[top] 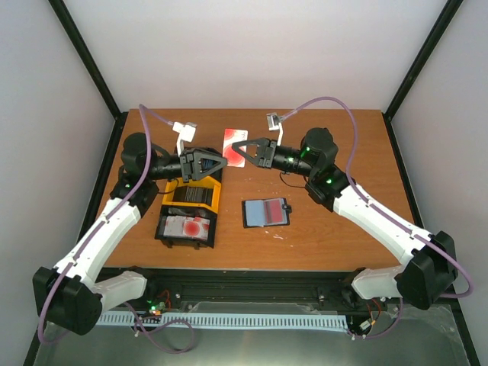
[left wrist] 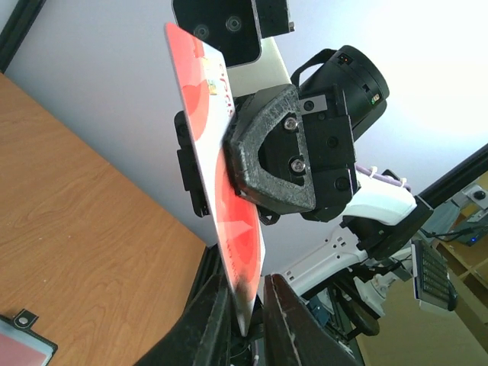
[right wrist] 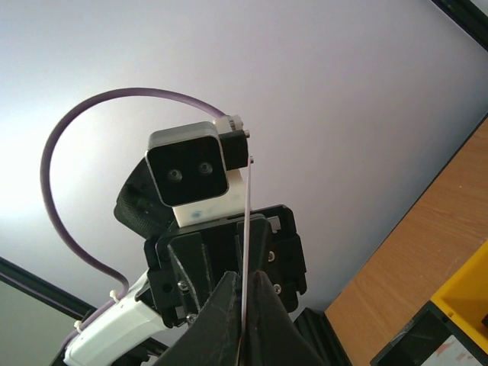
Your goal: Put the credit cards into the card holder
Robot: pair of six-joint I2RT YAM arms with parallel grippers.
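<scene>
A red-and-white card (top: 234, 139) is held upright between the two arms over the table. My right gripper (top: 235, 146) is shut on one edge; the right wrist view shows the card (right wrist: 246, 236) edge-on between its fingers. At the card's lower corner, the left gripper stands part open. That corner of the card (left wrist: 236, 229) reaches between its fingers, with gaps visible beside it. The card holder (top: 266, 213), dark-edged with clear pockets, lies open on the table and shows a pinkish section.
A black-and-yellow organizer (top: 215, 197) stands at the left under my left arm, with more red-and-white cards (top: 187, 227) in its front compartment. Bare wooden table (top: 328, 240) surrounds the holder on the right and in front.
</scene>
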